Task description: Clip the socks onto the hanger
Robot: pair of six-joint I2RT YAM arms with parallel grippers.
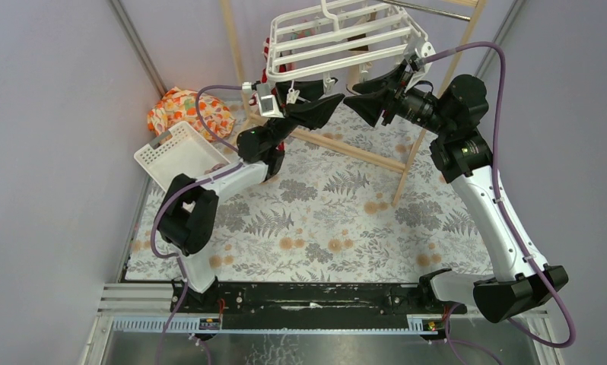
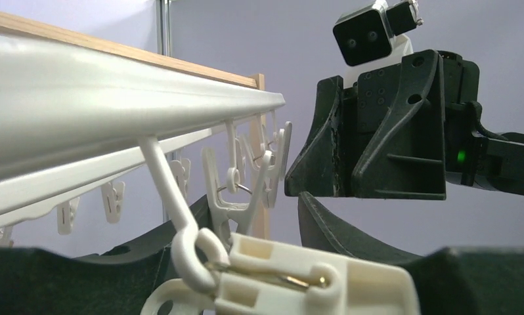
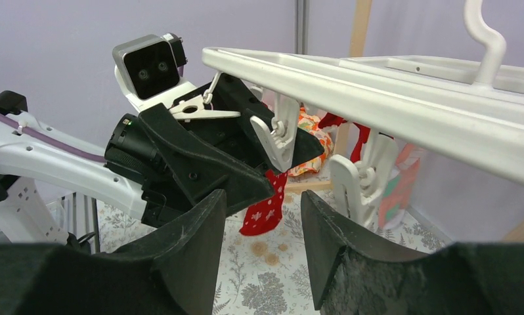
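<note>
The white clip hanger [image 1: 338, 53] hangs at the top of the top view, clips dangling beneath. My left gripper [image 1: 306, 103] is under its front-left part, open around the clip area; a white clip [image 2: 312, 282] fills the bottom of the left wrist view, close to it. My right gripper [image 1: 355, 99] faces it from the right, open, with nothing between its fingers in the right wrist view. A red patterned sock [image 3: 266, 210] shows behind the left gripper; other red and pastel fabric [image 3: 400, 184] hangs farther back.
A white basket [image 1: 179, 152] and orange patterned cloth [image 1: 186, 114] lie at the left. A wooden rack [image 1: 346, 148] supports the hanger. The front of the floral surface is clear.
</note>
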